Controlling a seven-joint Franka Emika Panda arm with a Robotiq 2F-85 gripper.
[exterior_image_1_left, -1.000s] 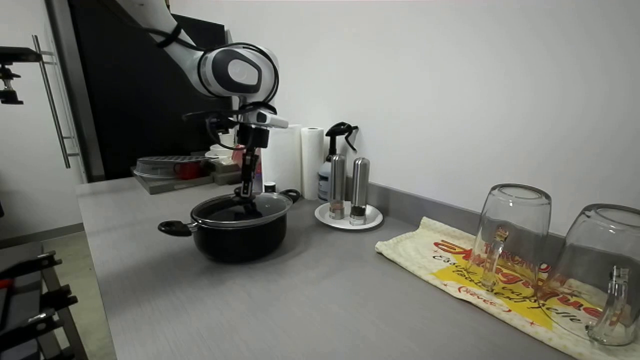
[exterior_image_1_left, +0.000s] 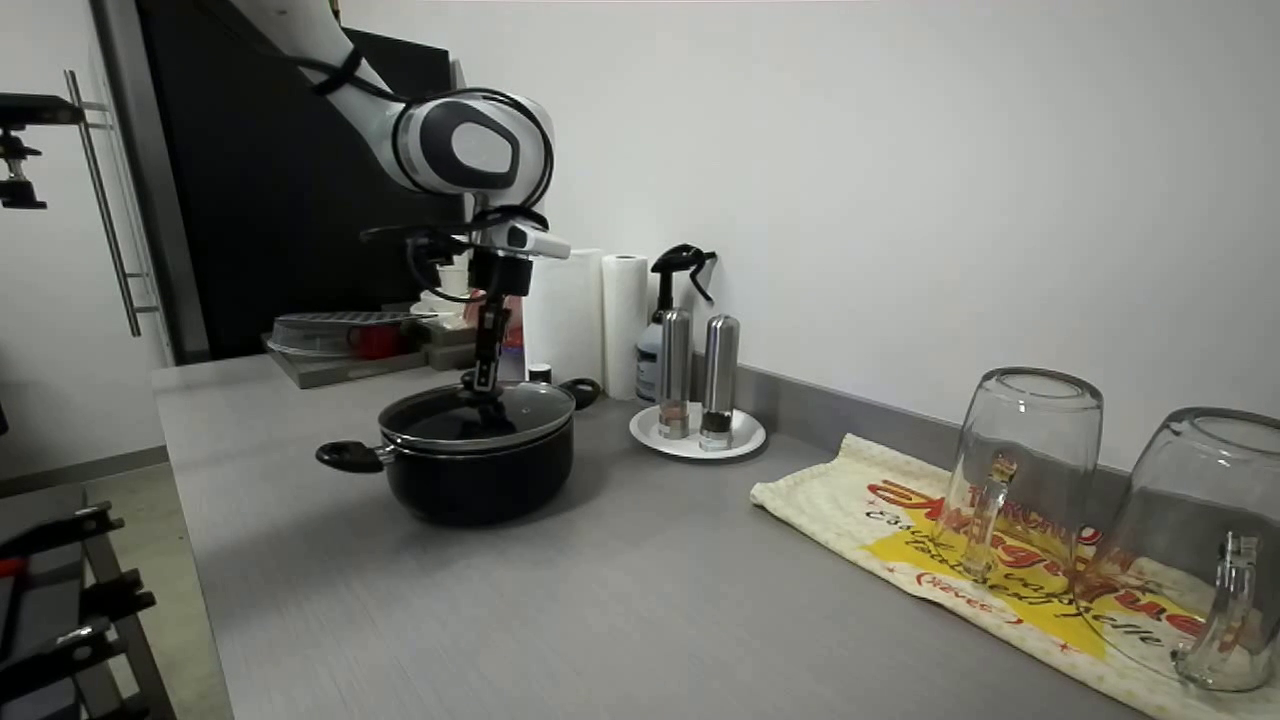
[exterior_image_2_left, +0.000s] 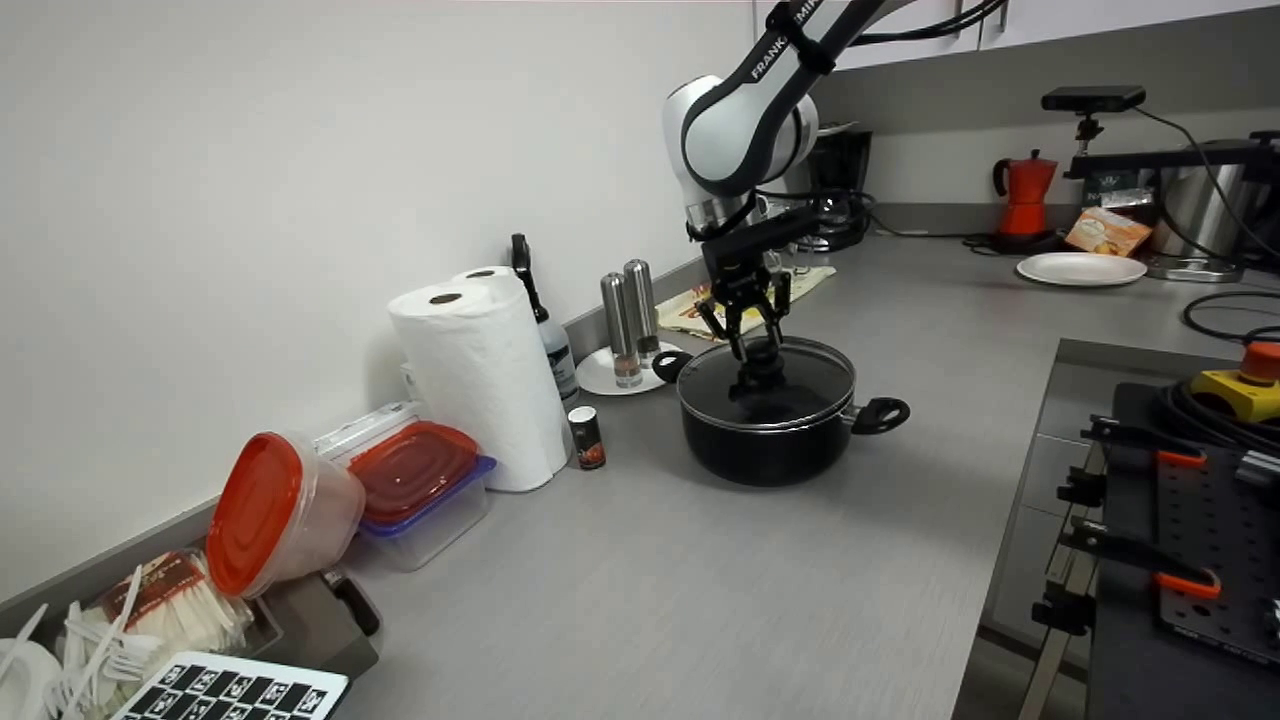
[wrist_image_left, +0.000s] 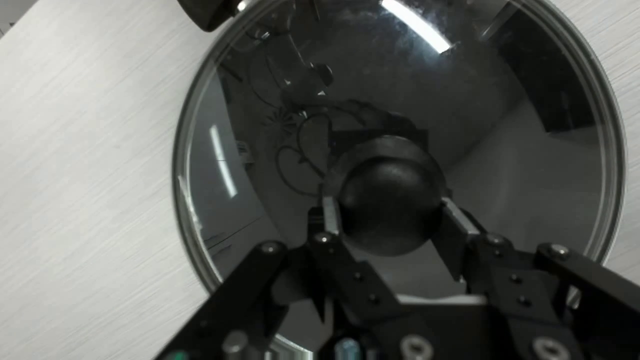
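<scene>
A black pot (exterior_image_1_left: 482, 485) with two side handles stands on the grey counter. Its glass lid (exterior_image_1_left: 546, 404) rests on the pot's rim, or very close to it; I cannot tell whether there is a thin gap. In the wrist view the lid's round black knob (wrist_image_left: 388, 204) sits between my fingertips, one on either side. My gripper (exterior_image_2_left: 758, 348) points down over the lid's middle and is shut on that knob. The pot's body is hidden below the dark lid (wrist_image_left: 510, 180) in the wrist view.
Behind the pot, a white plate (exterior_image_1_left: 741, 438) holds two tall grinders. Paper towel rolls (exterior_image_2_left: 474, 372), a small spice jar (exterior_image_2_left: 587, 437) and plastic containers (exterior_image_2_left: 414, 480) line the wall. Glass mugs (exterior_image_1_left: 1020, 468) stand upside down on a cloth. Counter in front is clear.
My gripper has shifted slightly to the left in exterior view 1, and the lid has moved a little with it. The pot stays in place.
</scene>
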